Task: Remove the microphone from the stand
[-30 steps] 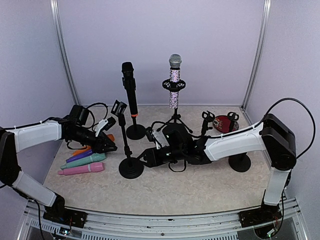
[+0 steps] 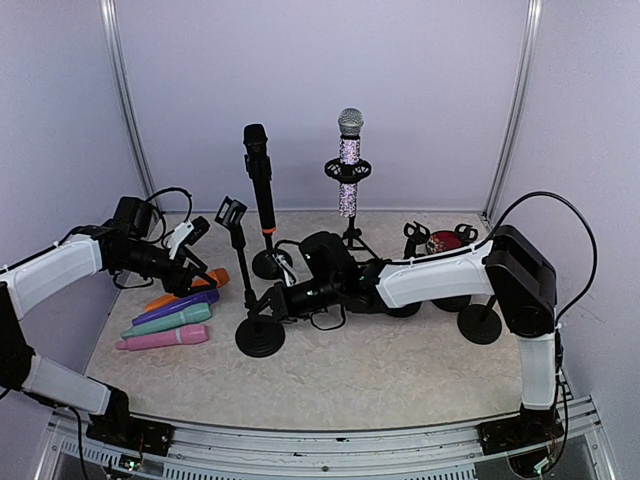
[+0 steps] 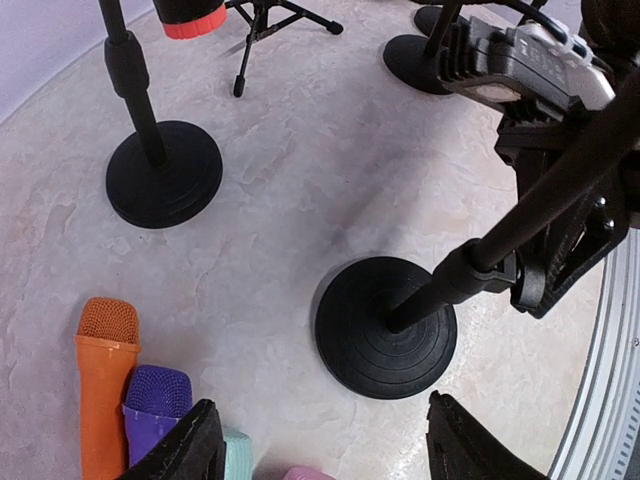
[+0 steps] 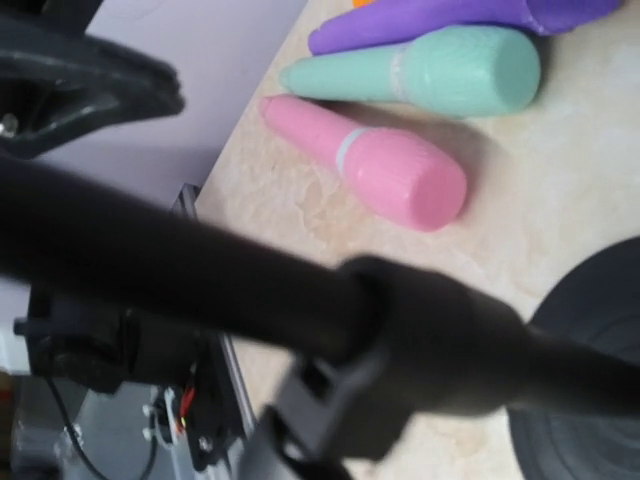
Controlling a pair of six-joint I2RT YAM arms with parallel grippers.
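Observation:
An empty black stand (image 2: 260, 338) with a clip (image 2: 230, 213) at its top stands left of centre. My right gripper (image 2: 268, 306) is low at its pole, fingers parted. In the right wrist view the pole (image 4: 200, 265) passes close before the camera; whether a finger touches it I cannot tell. A black microphone (image 2: 258, 180) with an orange ring sits on the stand behind, and a glittery microphone (image 2: 349, 160) is upright in a tripod stand (image 2: 352, 236). Over the lying microphones at the left, my left gripper (image 2: 200, 285) hangs open and empty.
Orange, purple (image 2: 190, 299), mint (image 2: 172, 319) and pink (image 2: 165, 340) microphones lie side by side at the left. Behind the right arm are more stands (image 2: 480, 323) and a red round object (image 2: 445, 241). The front of the table is clear.
My right gripper has moved left to the empty stand's pole. That stand's top has swung slightly left and its base has shifted a little. The left arm has drawn back leftward.

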